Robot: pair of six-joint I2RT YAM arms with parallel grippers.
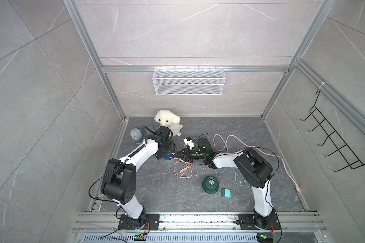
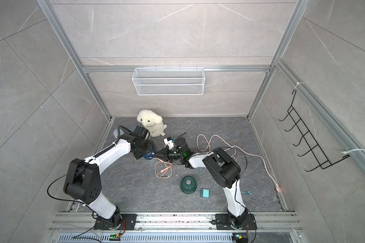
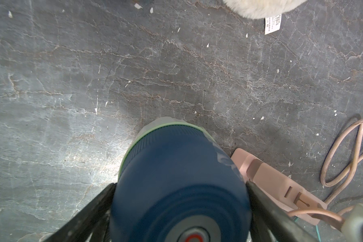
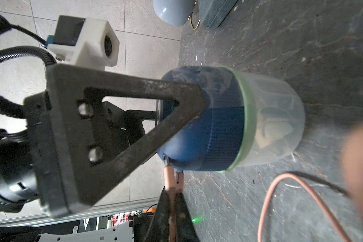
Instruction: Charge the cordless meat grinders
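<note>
A blue-topped meat grinder with a clear cup and green ring stands on the floor. Around its blue top are the spread fingers of my left gripper, open, one on each side. Thin and pink, a charging plug sits between the fingertips of my right gripper, which is shut on it. The plug's metal tip meets the lower side of the blue top at a small opening; how deep it goes in, I cannot tell. Its pink cable lies looped on the floor.
A dark green grinder top and a teal charger lie at the front. A grey-blue round object and a white plush toy stand behind. A pink slotted block lies beside the grinder.
</note>
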